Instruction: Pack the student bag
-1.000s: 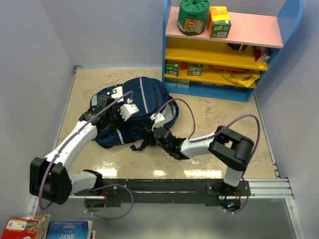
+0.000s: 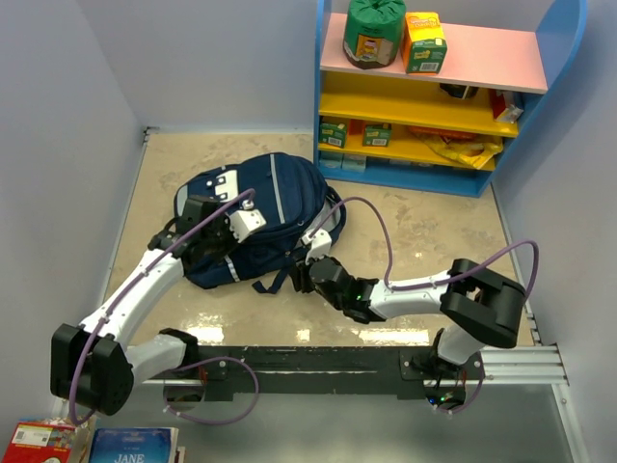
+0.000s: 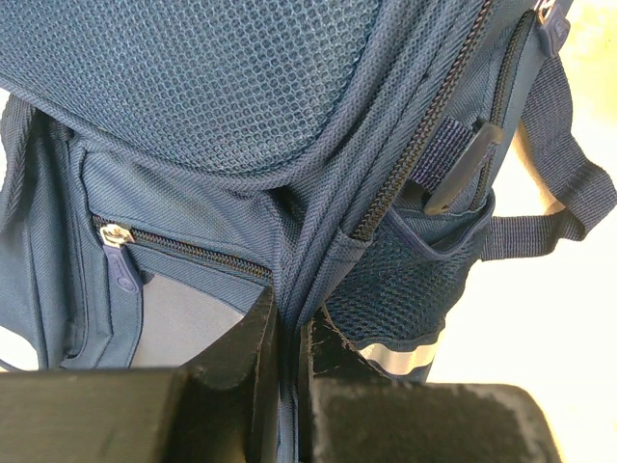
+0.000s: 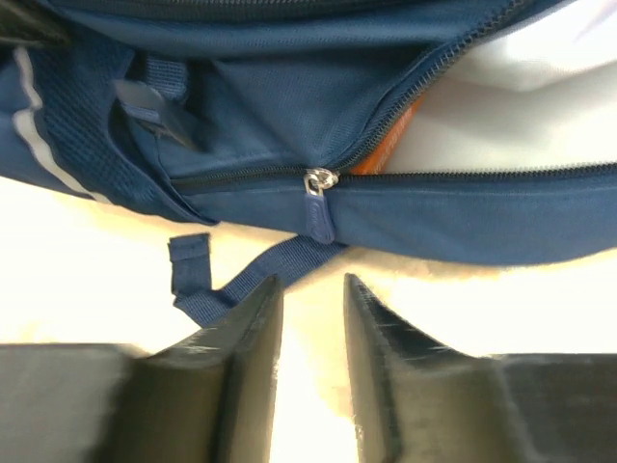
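The navy student bag (image 2: 289,183) lies on the table, left of centre. My left gripper is shut on a fold of the bag's fabric beside a zipper seam. In the right wrist view a side opening of the bag gapes, with white and orange contents showing inside. A zipper pull (image 4: 319,207) sits at the corner of that opening. My right gripper is part open near the bag's edge, the pull just beyond its fingertips and nothing between them. A loose navy strap (image 4: 255,275) lies on the table behind those fingers.
A blue shelf unit (image 2: 415,176) with boxes and yellow packets stands at the back right. Books (image 2: 133,446) rest at the front left corner. Table surface (image 2: 434,231) to the right of the bag is clear.
My right gripper closed at the corner of the bag's side opening but missed the zipper pull. The right gripper and forearm have shifted to the right, slightly away from the bag's edge. The left arm has moved a little down and left, still at the bag.
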